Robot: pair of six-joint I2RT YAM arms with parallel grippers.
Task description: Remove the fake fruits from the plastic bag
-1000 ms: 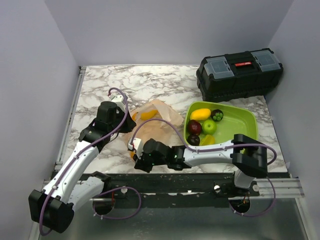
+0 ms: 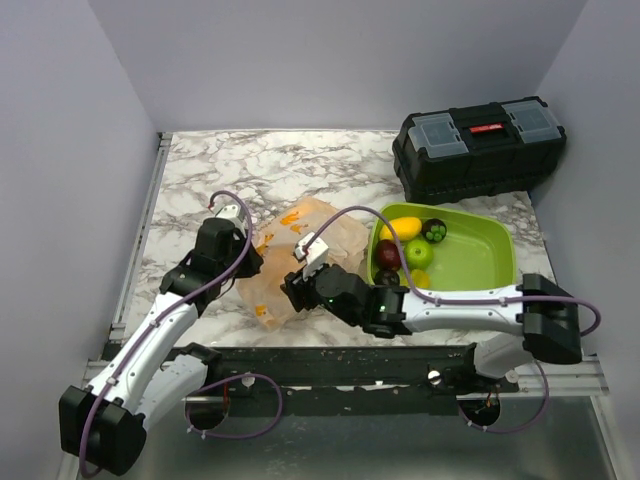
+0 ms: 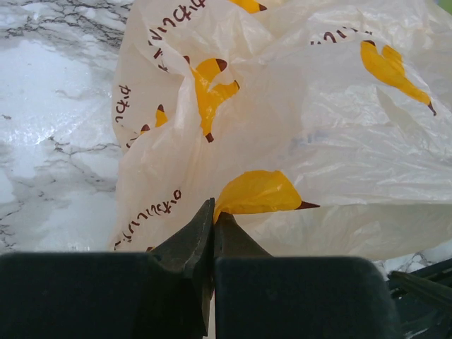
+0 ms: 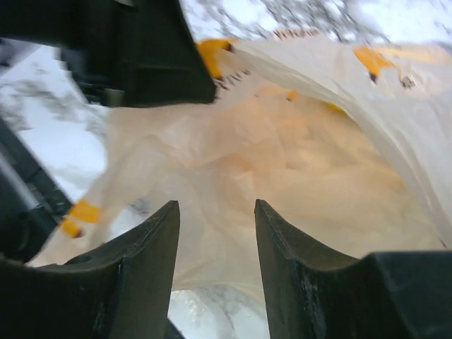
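Note:
A thin, pale plastic bag [image 2: 322, 225] with orange banana prints lies on the marble table. My left gripper is shut on its film, at an orange print. Over the near part of the bag, my right gripper [image 2: 290, 288] stands part open. Its separated fingers [image 4: 164, 244] point at the bag's creased film [image 4: 296, 176] with nothing gripped between them. A small yellow patch shows by a fold in the right wrist view; whether it is print or fruit I cannot tell. In the green bin [image 2: 485, 250] lie several fake fruits, including a green apple [image 2: 419, 254] and yellow mango [image 2: 401, 229].
A black toolbox [image 2: 478, 150] stands behind the bin at the back right. My right forearm [image 2: 460, 312] crosses the bin's near edge. Bare marble [image 2: 270, 160] lies behind the bag.
My right gripper was low at the bag's near edge; its fingers have spread and it has moved well up and back, and some way right, over the film. The bag's top has sunk flatter. My left arm has shifted slightly.

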